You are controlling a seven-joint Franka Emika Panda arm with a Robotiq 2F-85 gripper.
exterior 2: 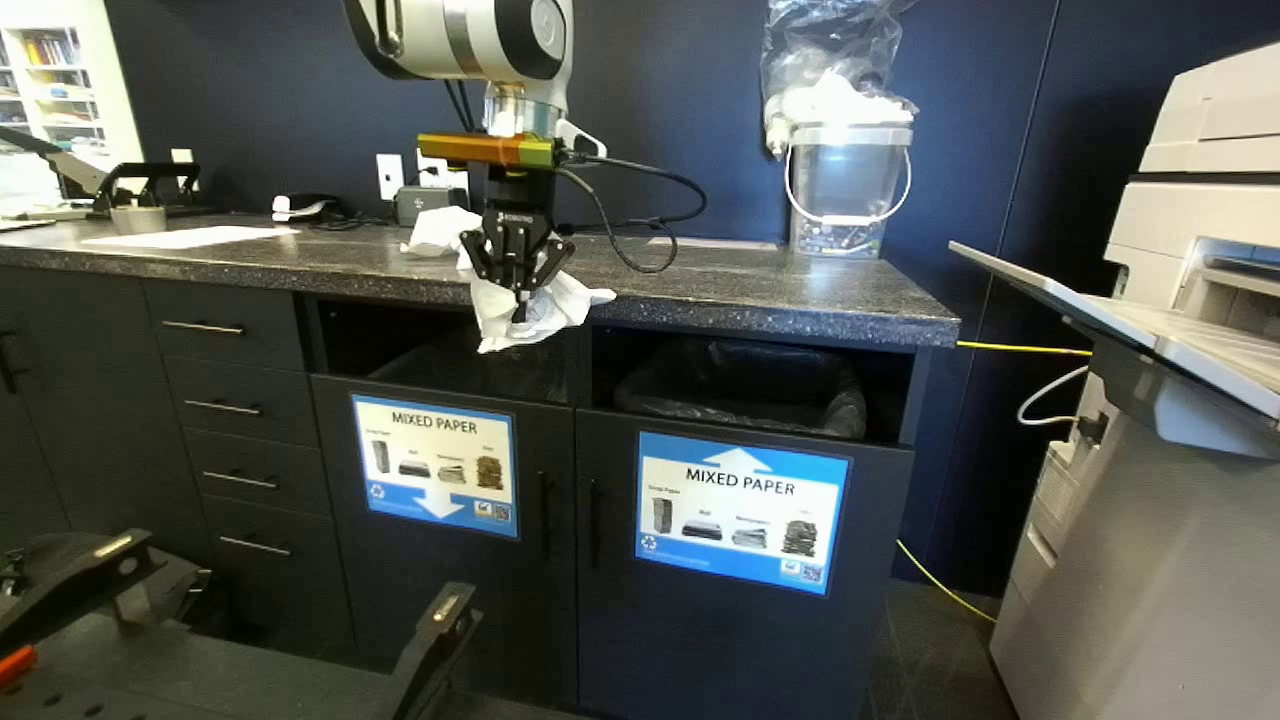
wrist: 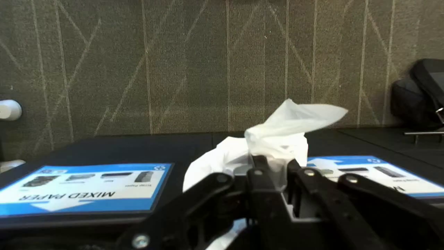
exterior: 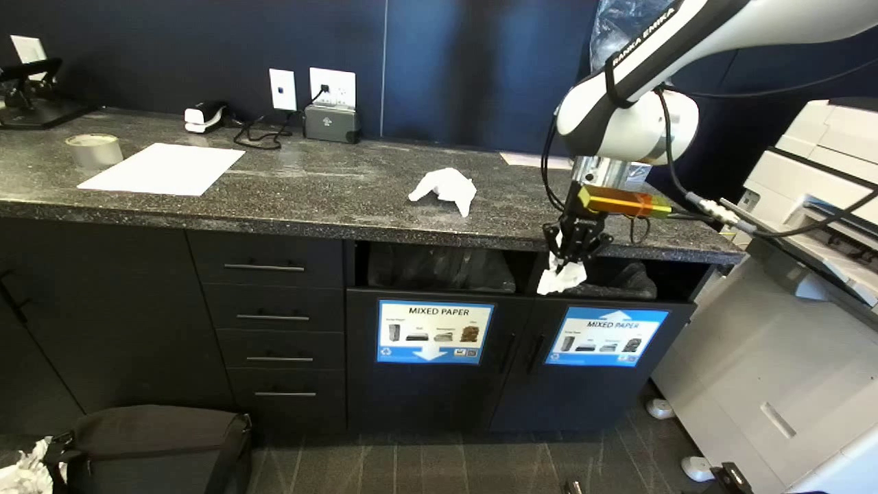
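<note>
A crumpled white paper (wrist: 287, 125) is pinched in my gripper, which is shut on it; its loose folds spread past the fingers in the wrist view. In exterior view 1 the gripper (exterior: 564, 254) points down at the counter's front edge, with the held paper (exterior: 563, 278) hanging by the right cabinet opening. From exterior view 2 the same paper (exterior 2: 540, 314) hangs in front of the counter, above the cabinet doors. A second crumpled white paper (exterior: 446, 188) lies on the countertop to the left.
Two open bin slots sit under the counter (exterior: 329, 210), a lined bin (exterior: 440, 267) at left and another lined bin (exterior 2: 744, 384) at right. A clear bucket (exterior 2: 849, 180) stands at the back, a grey printer (exterior: 790, 329) on the right. Flat paper (exterior: 164, 169) and tape (exterior: 94, 151) lie left.
</note>
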